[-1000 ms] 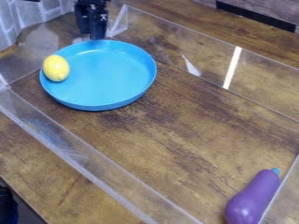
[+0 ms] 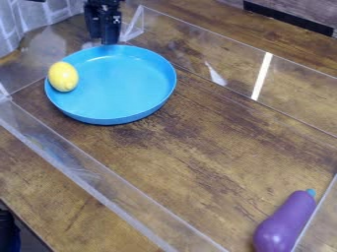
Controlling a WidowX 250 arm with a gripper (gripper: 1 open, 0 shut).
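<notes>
A blue round plate (image 2: 125,94) lies on the wooden table toward the upper left, with a yellow egg-shaped object (image 2: 63,77) on its left part. A purple toy eggplant (image 2: 285,221) lies at the lower right. My dark gripper (image 2: 102,31) is at the top, above the back of the plate, partly cut off by the frame edge; its fingers are too small and dark to tell apart.
Clear plastic walls (image 2: 105,197) border the wooden work area (image 2: 184,167) on several sides. The middle and lower middle of the surface are free. A dark wooden edge runs along the top right.
</notes>
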